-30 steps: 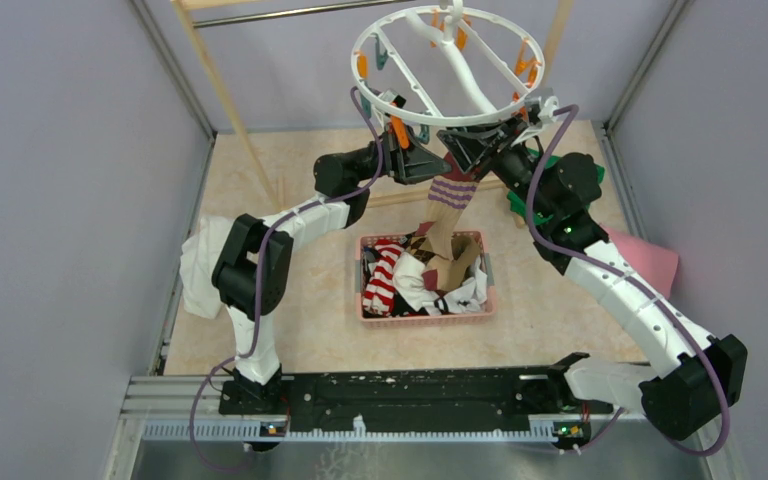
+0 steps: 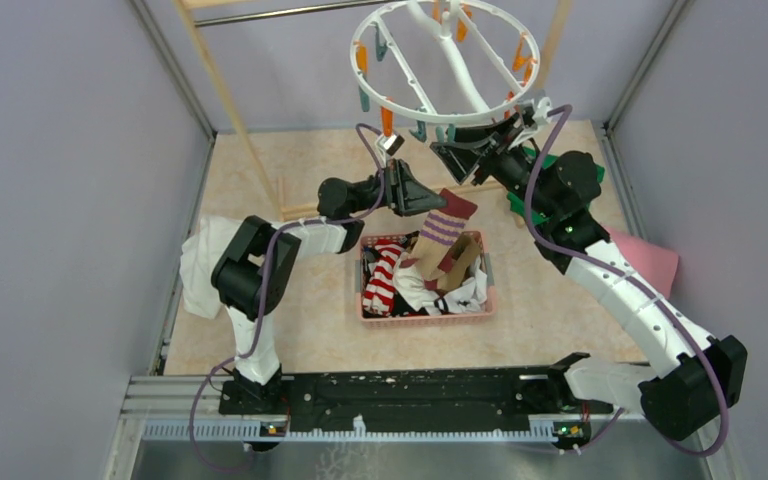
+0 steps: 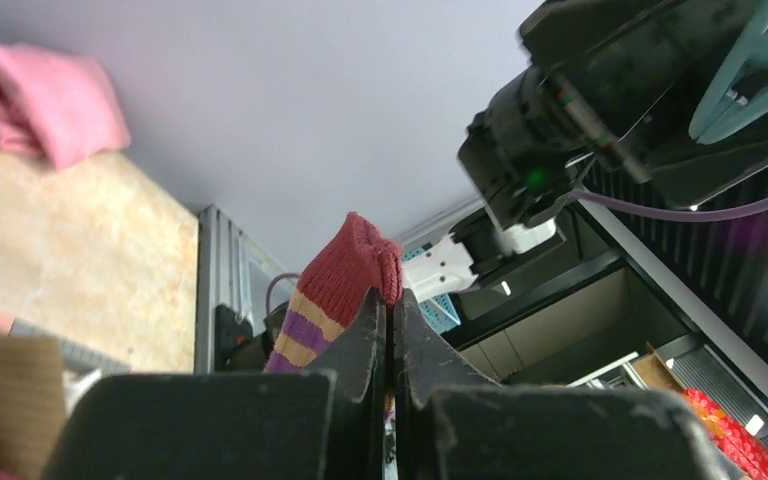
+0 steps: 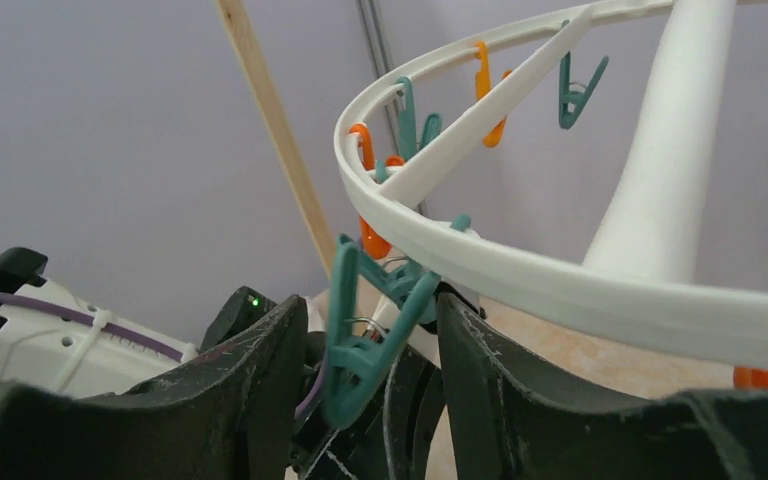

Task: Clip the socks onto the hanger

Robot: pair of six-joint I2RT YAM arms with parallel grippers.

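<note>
A tan sock with purple stripes and a dark red cuff is pinched at the cuff by my left gripper, which is shut. In the left wrist view the red cuff of the sock rises just behind the fingertips of the left gripper. The white round hanger fills the upper right wrist view. A teal clip hangs from its rim between the parted fingers of my right gripper. From above, the right gripper is under the ring's front edge, apart from the sock.
Other socks lie in the pink basket below. More orange clips and teal clips hang around the ring. A white cloth lies at left, a pink cloth at right. Wooden frame posts stand behind.
My left gripper has moved down and away from the ring with the sock, whose cuff no longer lies beside the right gripper. The right gripper has shifted slightly, its fingers spread wider.
</note>
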